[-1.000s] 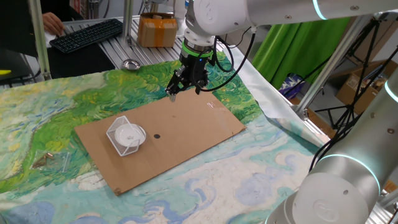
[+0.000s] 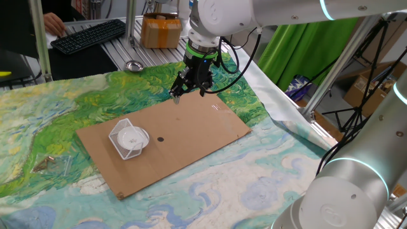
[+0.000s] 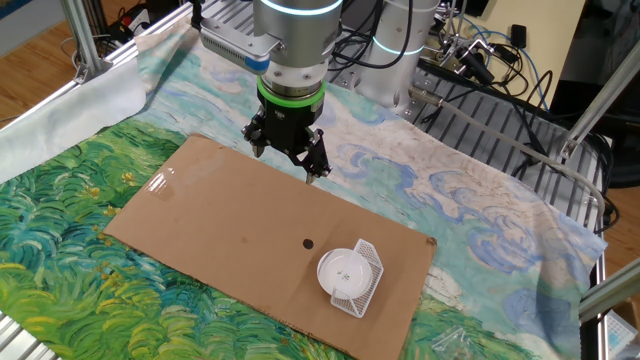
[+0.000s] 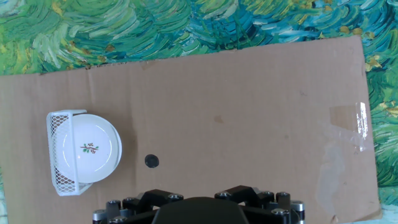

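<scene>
A round white plate [image 4: 93,148] with a small floral sprig at its centre rests at a white mesh rack [image 4: 63,153] near one end of the cardboard sheet [image 4: 249,118]. In exterior view 2 the plate [image 3: 341,273] overlaps most of the rack [image 3: 370,281]. My gripper [image 3: 285,167] hangs above the cardboard's edge, well apart from both, its two fingers spread with nothing between them. From exterior view 1 the gripper [image 2: 189,97] appears over the end of the sheet away from the rack. How the plate's underside meets the rack is hidden.
A flat black disc [image 4: 152,161] lies on the cardboard beside the plate. Clear tape [image 4: 360,127] marks the sheet's other end. A small plastic bag [image 2: 52,164] lies on the painted cloth, and a metal bowl [image 2: 134,65] stands farther back. Most of the cardboard is bare.
</scene>
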